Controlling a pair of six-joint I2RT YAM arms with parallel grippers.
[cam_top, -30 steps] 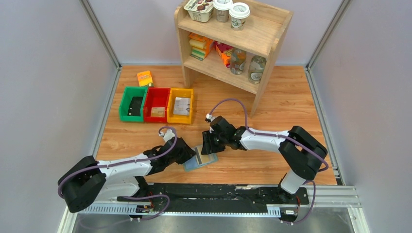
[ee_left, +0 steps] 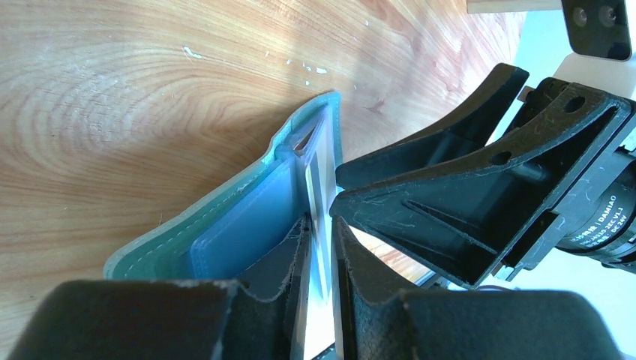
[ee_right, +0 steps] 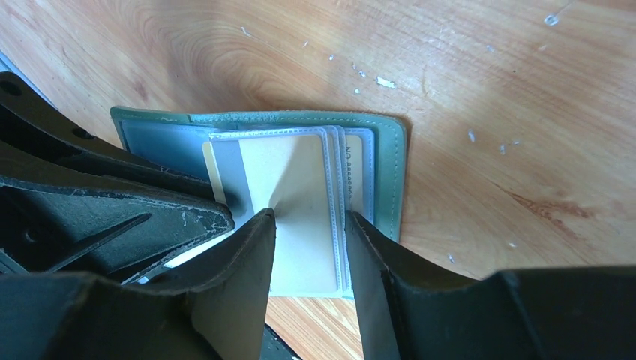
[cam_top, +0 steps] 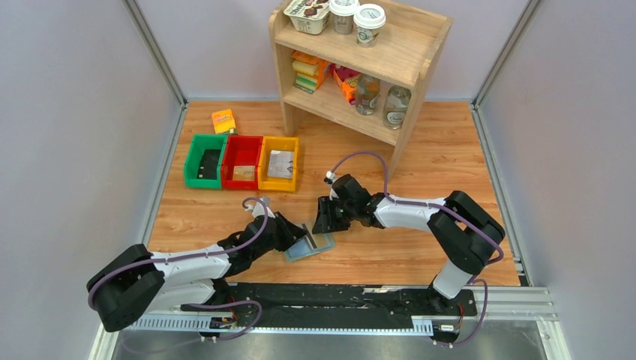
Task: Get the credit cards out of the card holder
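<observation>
The card holder (cam_top: 300, 249), teal with clear sleeves, lies open on the wood between my grippers. Pale cards (ee_right: 296, 187) show in its sleeves. In the left wrist view my left gripper has its fingertips at the sleeves' upright edge, slightly apart; whether they grip it is unclear. In the right wrist view my right gripper is part open over the top card and sleeve edge, fingertips low on the sleeves. Each gripper shows close beside the holder in the other's wrist view.
Green (cam_top: 189, 169), red (cam_top: 232, 150) and yellow (cam_top: 292, 157) bins stand behind the left gripper. A wooden shelf (cam_top: 360, 45) with cups and bottles stands at the back. The table's right rear is clear.
My right gripper has shifted slightly rightward in the top view. The left gripper has moved slightly right toward the holder.
</observation>
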